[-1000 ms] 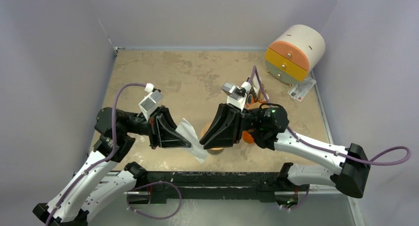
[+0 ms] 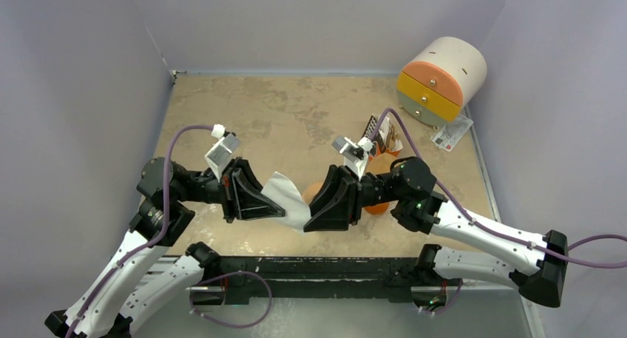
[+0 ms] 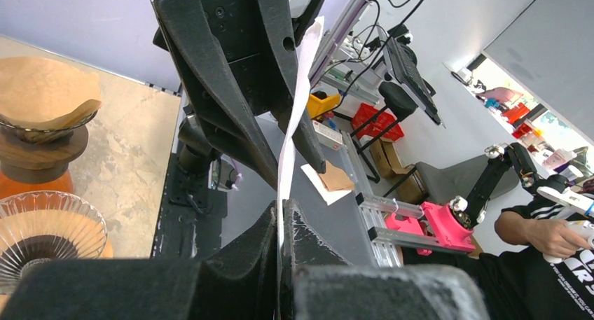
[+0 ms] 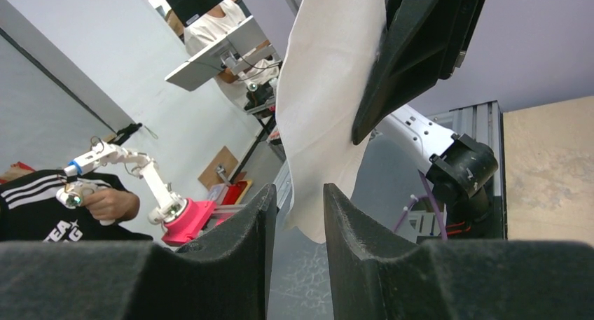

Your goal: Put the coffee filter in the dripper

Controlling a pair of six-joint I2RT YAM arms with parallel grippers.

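A white paper filter (image 2: 288, 197) (image 3: 301, 103) (image 4: 329, 82) hangs between the two grippers, pinched by my left gripper (image 2: 279, 211), which is shut on it. My right gripper (image 2: 310, 221) is part open, its fingertips either side of the filter's free lower edge in the right wrist view. In the left wrist view, a ribbed glass dripper (image 3: 63, 229) stands on the table at lower left, and behind it a brown filter (image 3: 42, 85) sits in a second holder on a wooden collar.
A drawer box (image 2: 440, 79) stands at the back right with cards (image 2: 451, 134) beside it. Orange items (image 2: 378, 205) lie partly hidden behind the right arm. The back left of the table (image 2: 244, 116) is clear.
My right arm has shifted slightly toward the front and right around the filter, its fingers now more apart. The filter's visible shape has spread a little; the left arm moved very slightly.
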